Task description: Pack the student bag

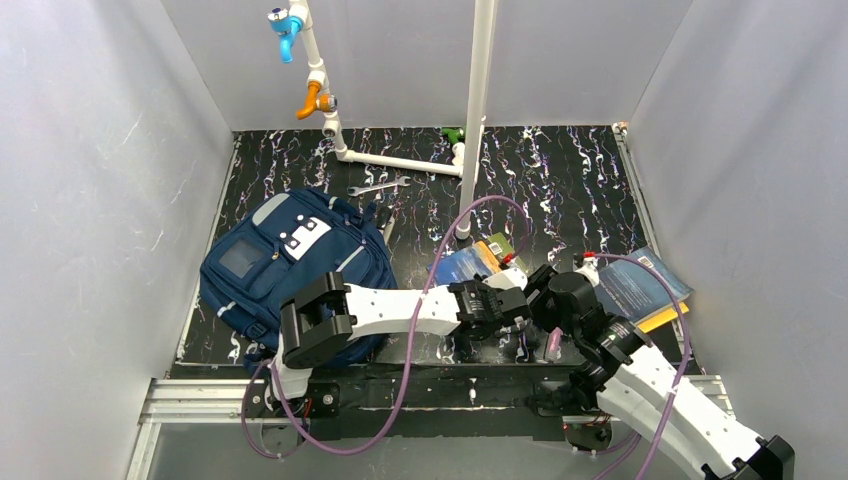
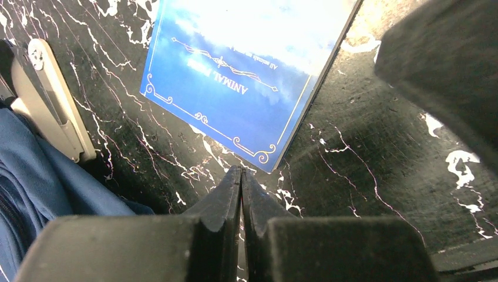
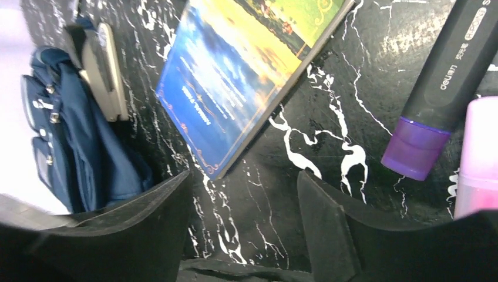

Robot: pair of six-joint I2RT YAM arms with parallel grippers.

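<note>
The blue-and-yellow Animal Farm book (image 2: 229, 76) lies flat on the dark marbled floor. My left gripper is shut with nothing between its fingers, just off the book's near corner. In the right wrist view my right gripper stands open and empty, its fingers apart over bare floor near the same book (image 3: 235, 88). The navy student bag (image 1: 290, 262) lies at the left in the top view, and its edge (image 2: 44, 188) shows in the left wrist view. Both hands nearly meet in the top view, where the arms partly cover the book.
A dark highlighter with a purple end (image 3: 437, 94) and a pink one (image 3: 475, 158) lie right of the book. More books (image 1: 640, 290) rest at the right wall. A white pipe (image 1: 475, 120) stands behind. A wrench (image 1: 378, 187) lies near the bag.
</note>
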